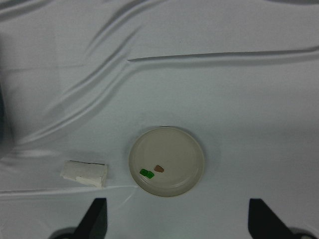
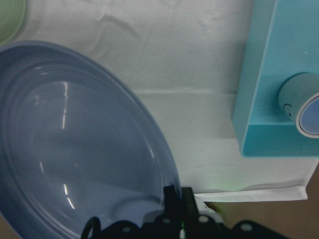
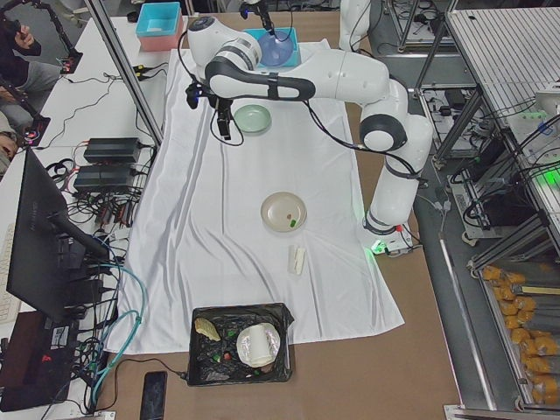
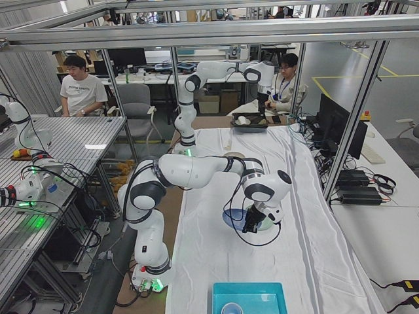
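In the right wrist view my right gripper is shut on the rim of a blue plate (image 2: 75, 139), held beside a teal bin (image 2: 256, 99) with a cup (image 2: 296, 104) inside. A green plate (image 2: 7, 15) lies on the cloth. My left gripper is open and empty, high above a beige plate (image 1: 179, 154) holding green and brown scraps; a white block (image 1: 83, 173) lies beside it.
A black tray (image 3: 210, 350) with a white plate and scraps sits at the table's far end from the bin. The middle of the cloth (image 3: 219, 219) has a beige plate on it.
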